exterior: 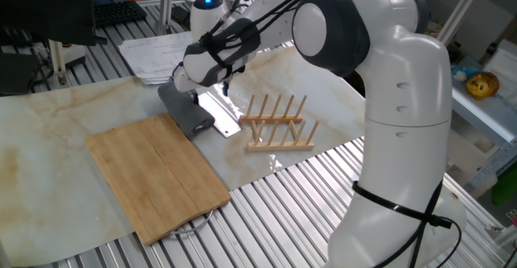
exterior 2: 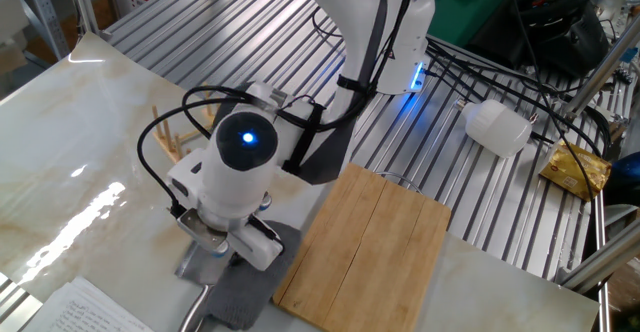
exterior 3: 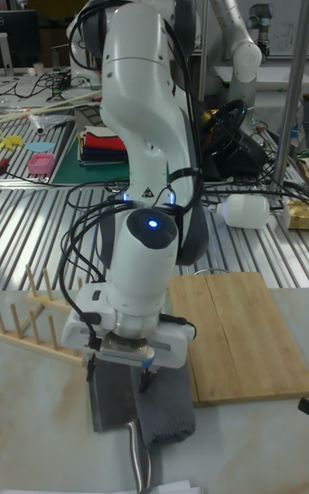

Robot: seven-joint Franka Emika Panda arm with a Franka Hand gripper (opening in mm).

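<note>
A cleaver lies flat on the marbled tabletop, its grey blade [exterior 3: 108,407] touching or close to a dark grey cloth [exterior 3: 173,407]. Its metal handle [exterior 3: 138,457] points toward the third view's camera. My gripper [exterior 3: 118,372] hangs low over the blade and cloth with its fingers spread wide. One finger is by the blade's outer side and the other by the cloth; contact cannot be told. In exterior view 1, the blade [exterior: 220,115] shines beside the cloth [exterior: 186,110], with the gripper [exterior: 209,93] above. The second view hides the fingertips behind the hand.
A wooden peg rack [exterior: 279,146] stands close to the blade's end. On the cloth's other side is a bamboo board [exterior: 157,171] with a wire loop at its edge. Papers [exterior: 153,56] lie behind. The marbled table at left [exterior: 40,139] is clear.
</note>
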